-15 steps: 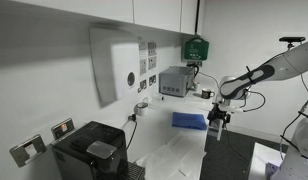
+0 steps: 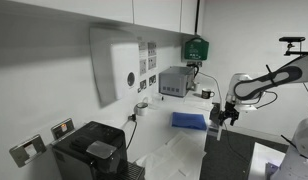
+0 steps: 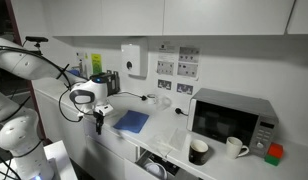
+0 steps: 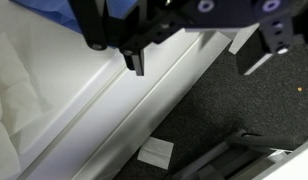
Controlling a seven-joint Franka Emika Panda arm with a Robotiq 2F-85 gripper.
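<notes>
My gripper stands open, with nothing between its fingers. Below it, the wrist view shows the counter's white front edge and the dark floor. A folded blue cloth (image 3: 131, 121) lies flat on the white counter; its corner (image 4: 39, 12) reaches into the top left of the wrist view. In exterior view 2 the gripper (image 3: 98, 124) hangs left of the cloth, near the counter edge. White paper or cloth (image 4: 12, 95) also lies on the counter.
An open drawer (image 3: 144, 158) with a pale round item juts from the counter front. A microwave (image 3: 232, 122), a black mug (image 3: 198, 152), a white mug (image 3: 236, 148) and a red and green block (image 3: 275, 154) stand to the right. A coffee machine (image 2: 94, 150) occupies the other end.
Since about a second ago the arm has shifted right in exterior view 1, away from the counter. Little else has changed since; the cloth stays put.
</notes>
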